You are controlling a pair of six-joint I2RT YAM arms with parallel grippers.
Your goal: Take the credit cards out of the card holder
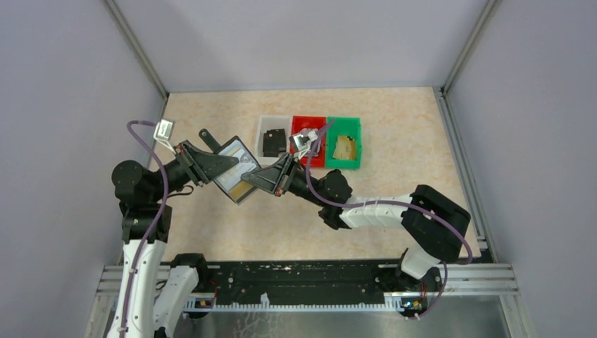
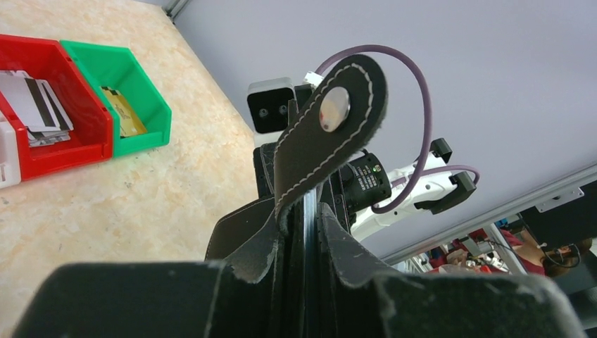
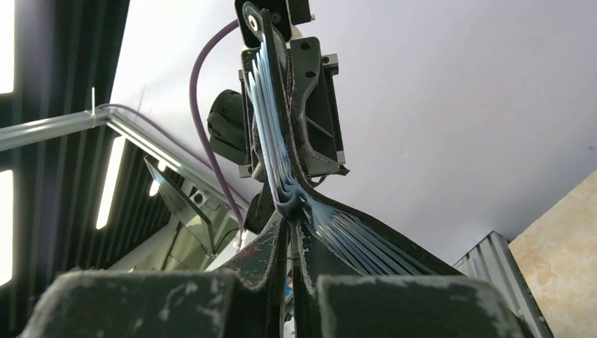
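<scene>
The black card holder (image 1: 236, 182) hangs open above the table between both grippers, clear sleeves and light and yellow cards showing in the top view; its snap strap (image 2: 310, 148) rises in the left wrist view, its fanned sleeves in the right. My left gripper (image 1: 235, 160) is at the holder's upper part, the holder between its fingers; whether they press on it is unclear. My right gripper (image 1: 246, 176) is shut at the holder's lower right; whether anything thin is between its fingertips is hard to tell.
White (image 1: 260, 123), red (image 1: 308, 121) and green (image 1: 352, 127) bins stand at the back, holding dark items, cards and a yellow item respectively. The tabletop (image 1: 394, 176) is clear in front and to the right of them.
</scene>
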